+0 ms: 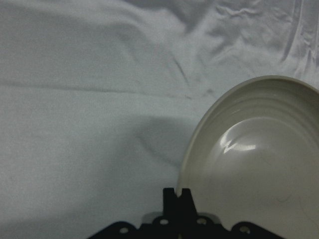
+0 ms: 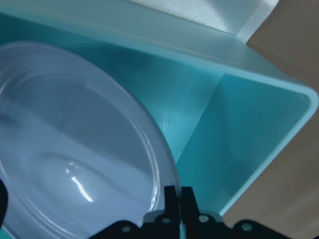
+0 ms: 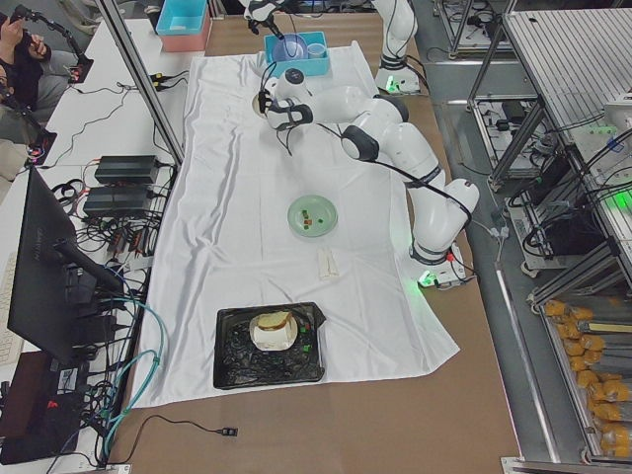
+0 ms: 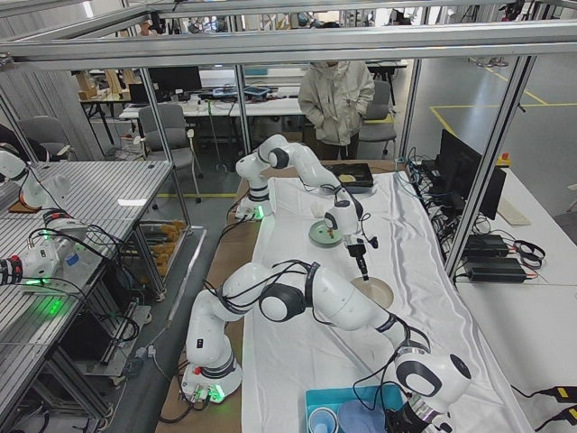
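Observation:
In the left wrist view my left gripper has its fingers close together at the near edge of a beige bowl (image 1: pixel 264 169); whether the rim is between them is unclear. In the right wrist view my right gripper has its fingers close together at the rim of a blue-lilac plate (image 2: pixel 84 129), which lies in a turquoise bin (image 2: pixel 239 124); whether they grip it is hidden.
A green plate (image 3: pixel 312 227) with small pieces lies mid-table. A black tray (image 3: pixel 237 346) with bread on something pale sits at one end. A small pale item (image 3: pixel 327 262) lies between them. A blue cup (image 4: pixel 323 419) shares the bin.

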